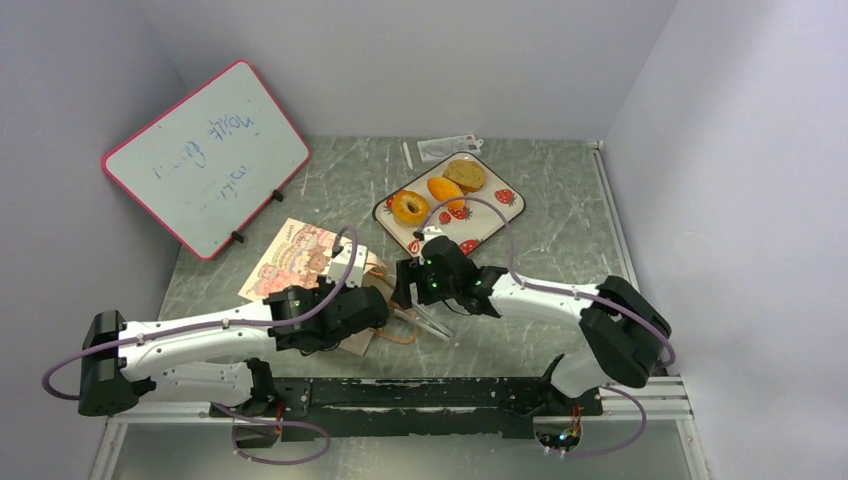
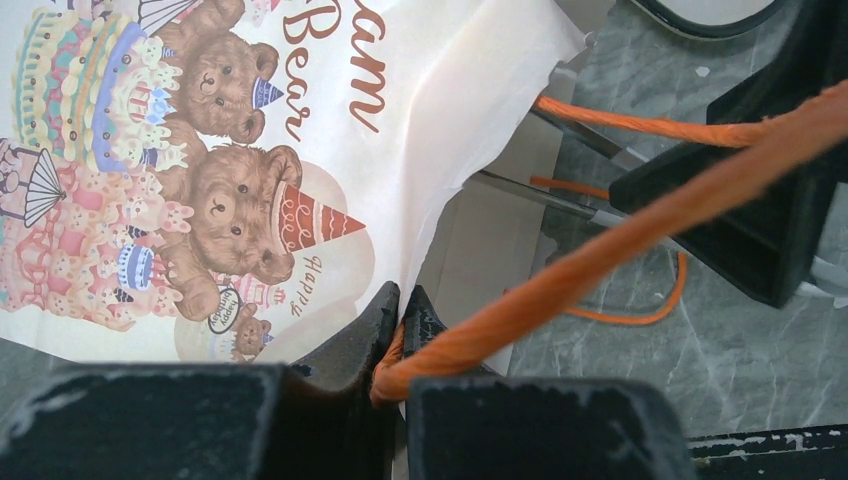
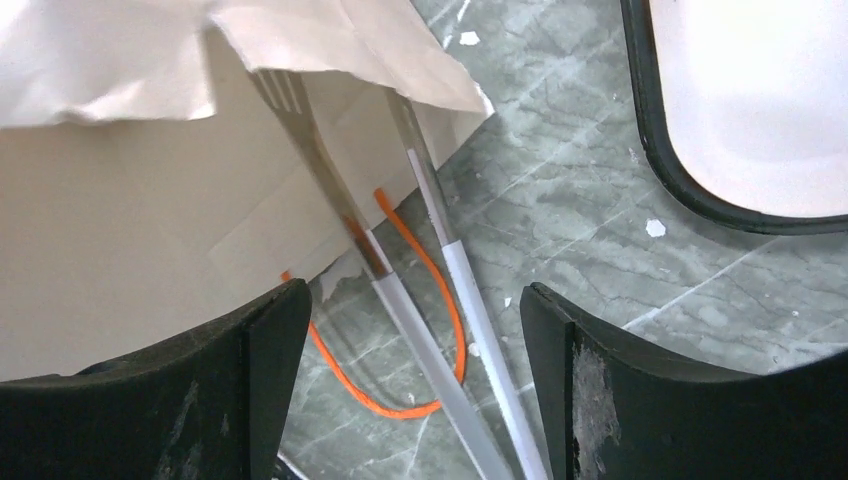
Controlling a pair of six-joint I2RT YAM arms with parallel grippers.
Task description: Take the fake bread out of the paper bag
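The printed paper bag point(image 1: 292, 260) lies on its side, mouth towards the right. My left gripper is shut on its orange cord handle point(image 2: 560, 285) by the bag's mouth edge. At the mouth, my right gripper stands open, nothing held between its fingers. A fork point(image 3: 335, 190) and another silver utensil point(image 3: 465, 290) stick partly out of the mouth. On the strawberry tray point(image 1: 480, 230) lie a bread ring point(image 1: 410, 208), an orange-yellow bread piece point(image 1: 445, 191) and a brown bread slice point(image 1: 465, 175). No bread shows in the visible part of the bag.
A red-framed whiteboard point(image 1: 205, 160) stands at the back left. Behind the tray lie a clear packet point(image 1: 448, 148) and a thin white stick point(image 1: 407, 155). Grey table point(image 1: 570, 230) is free right of the tray.
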